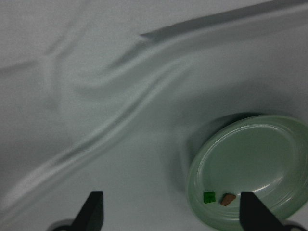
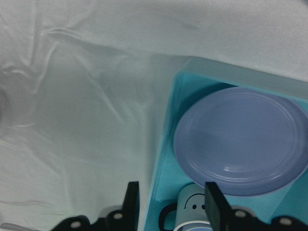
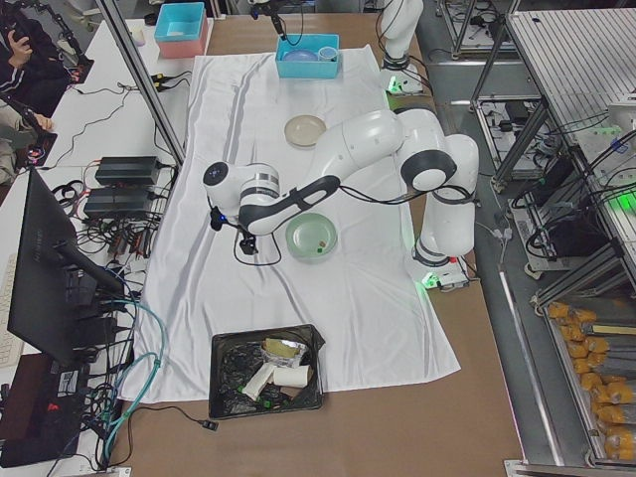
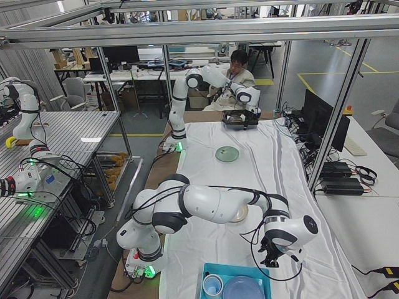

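My left gripper is open and empty above the white cloth, left of a green plate (image 1: 250, 159) that holds a small green cube (image 1: 209, 197) and a brown piece (image 1: 228, 198). My right gripper hangs open over the edge of a cyan bin (image 2: 166, 173), which holds a blue plate (image 2: 240, 137) and a white mug (image 2: 190, 211) with a dark handle and a printed face. A beige plate (image 3: 304, 129) lies on the cloth between the green plate and the bin.
A black bin (image 3: 229, 378) with packets and white items stands at the cloth's near end. A monitor (image 3: 40, 278) and cables line the left side. A metal table (image 3: 561, 79) is on the right. Much of the cloth (image 3: 199, 298) is clear.
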